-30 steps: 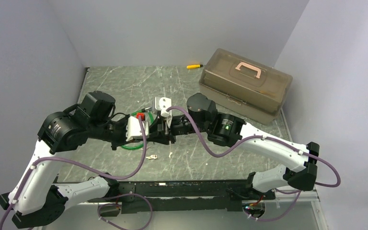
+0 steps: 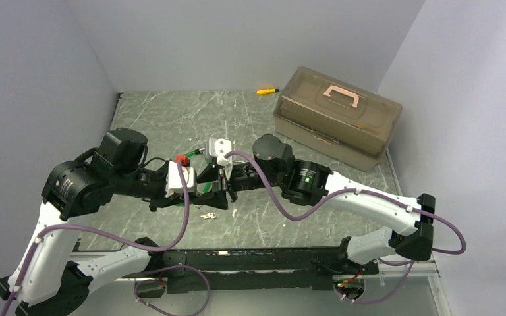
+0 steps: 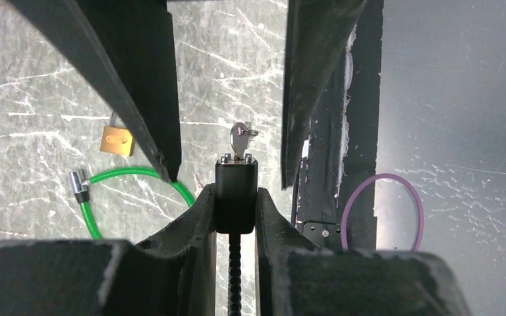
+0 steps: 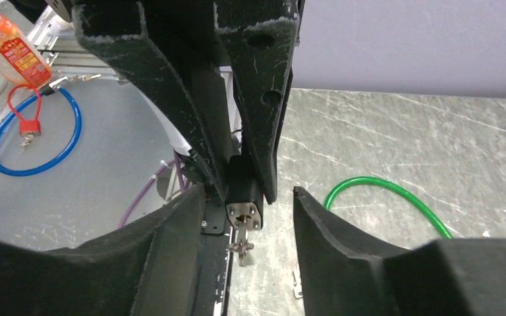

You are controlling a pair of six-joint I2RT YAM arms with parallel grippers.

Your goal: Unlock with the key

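Note:
Held up between the fingertips of my left gripper is a small black lock (image 3: 236, 181) with a dark twisted shackle (image 3: 235, 280). A silver key (image 3: 240, 139) stands out of the lock's metal end, with another small piece hanging from it. My right gripper is open; in the right wrist view its fingers (image 4: 174, 230) are spread wide either side of the key (image 4: 241, 245), touching neither it nor the lock (image 4: 244, 181). From above, the two grippers meet over the left-middle of the table, where the arms hide the lock.
A green cable lock (image 3: 135, 171) and a brass padlock (image 3: 117, 140) lie on the table below, near loose keys (image 2: 209, 215). The toolbox (image 2: 336, 115) stands at the back right beside a yellow-handled tool (image 2: 267, 91). The table's front right (image 2: 316, 224) is clear.
My left arm has shifted left, away from the right gripper.

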